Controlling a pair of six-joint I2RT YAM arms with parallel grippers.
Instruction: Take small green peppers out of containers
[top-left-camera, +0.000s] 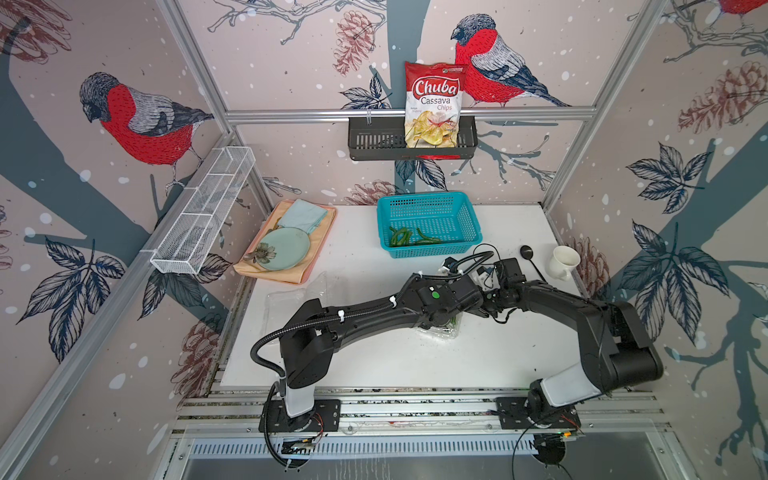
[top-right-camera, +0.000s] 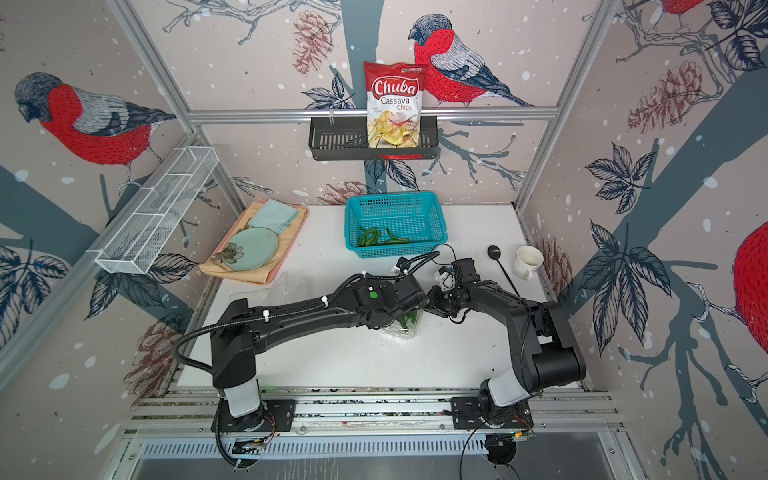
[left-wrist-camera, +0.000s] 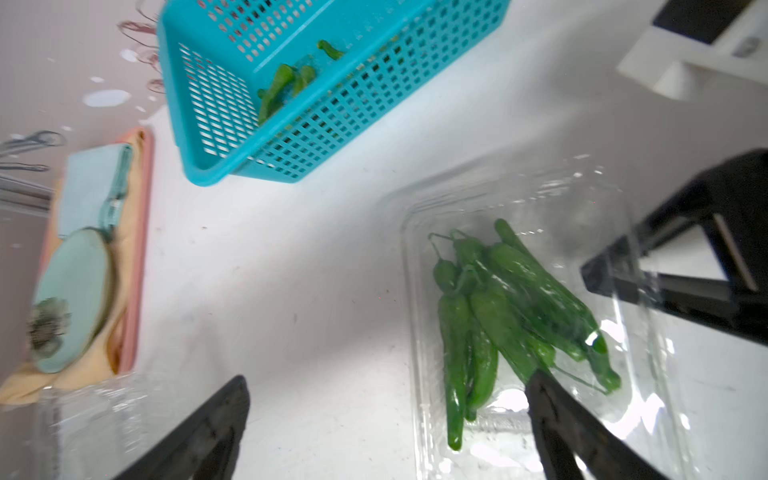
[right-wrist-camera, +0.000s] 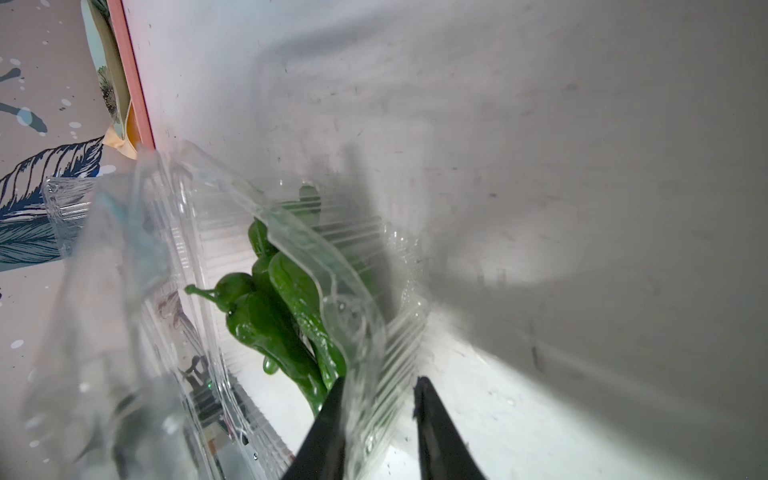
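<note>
A clear plastic container (left-wrist-camera: 416, 336) holds several glossy green peppers (left-wrist-camera: 496, 304); the left wrist view looks down into it. My left gripper is open with nothing between its fingers, its right fingertip over the container's near part. From the other side, my right gripper is shut on the container's clear wall, with peppers (right-wrist-camera: 276, 320) just inside. In the top left view the left arm covers most of the container. A few more green peppers (top-left-camera: 412, 236) lie in the turquoise basket (top-left-camera: 428, 200).
A second clear container (left-wrist-camera: 96, 424) sits at the left, seemingly empty. Beyond it are a board with a plate (top-left-camera: 285, 248) and cloth. A black spoon (top-left-camera: 526, 252) and white mug (top-left-camera: 563, 261) stand at the right. The front of the table is mostly free.
</note>
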